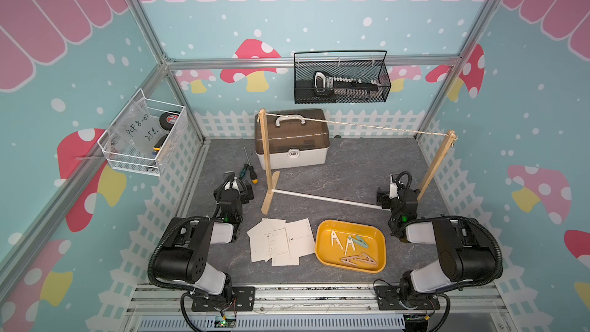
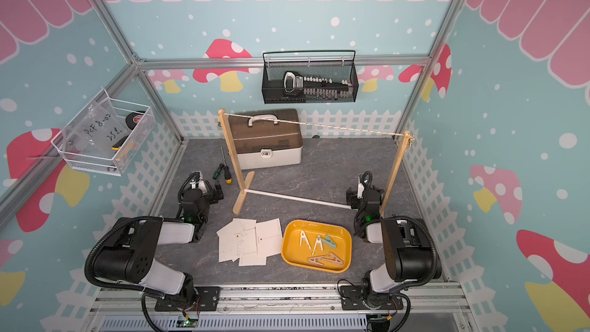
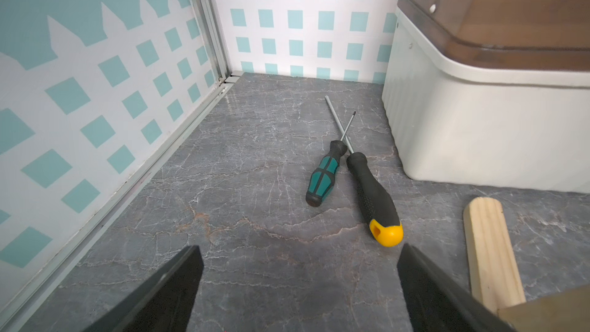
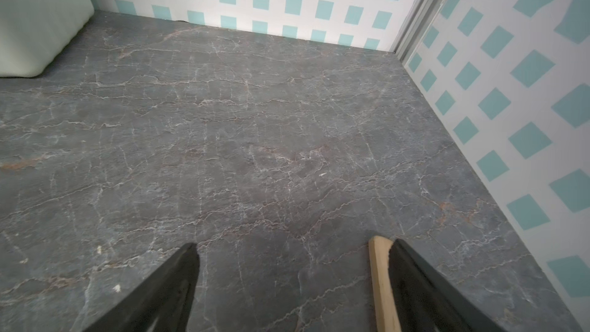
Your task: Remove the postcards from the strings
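Observation:
Several white postcards (image 1: 279, 243) lie overlapping on the table in front of the wooden stand. Between the posts runs a bare string (image 1: 362, 126), with no card or clip visible on it. To the right of the cards, a yellow tray (image 1: 320, 261) holds several clips: white, green (image 2: 330, 240) and pinkish. My left gripper is open and empty, left of the stand's left post (image 1: 265, 153). Beside the right post (image 1: 435, 166) my right gripper also stands open, nothing between its fingers; the arm hides that post's foot in the top views.
Behind the stand sits a brown-lidded toolbox (image 1: 295, 158). Two screwdrivers, one green (image 3: 322, 181) and one black and yellow (image 3: 375, 199), lie ahead of the left gripper. A white rod (image 1: 325, 197) joins the posts low down. Free table lies behind the rod at right.

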